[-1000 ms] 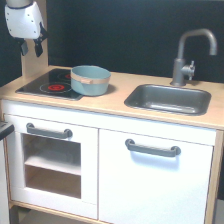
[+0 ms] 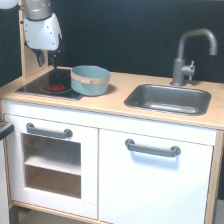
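A teal pot [image 2: 91, 87] with a tan handle stands on the counter, at the right side of the black cooktop. My gripper [image 2: 48, 61] hangs above the back left of the cooktop, left of the pot and higher than its rim. Its two dark fingers look spread apart, and nothing shows between them. The black cooktop [image 2: 42, 88] has a red burner ring showing left of the pot.
The wooden counter [image 2: 118, 84] is bare between pot and sink. A metal sink [image 2: 168, 97] with a tall grey faucet [image 2: 180, 68] is at the right. Below are a windowed cabinet door [image 2: 88, 170] and a white door [image 2: 150, 185], both with dark handles. A dark wall stands behind.
My gripper has moved right and somewhat lower, from beyond the cooktop's left back corner to over its back. The pot has not moved.
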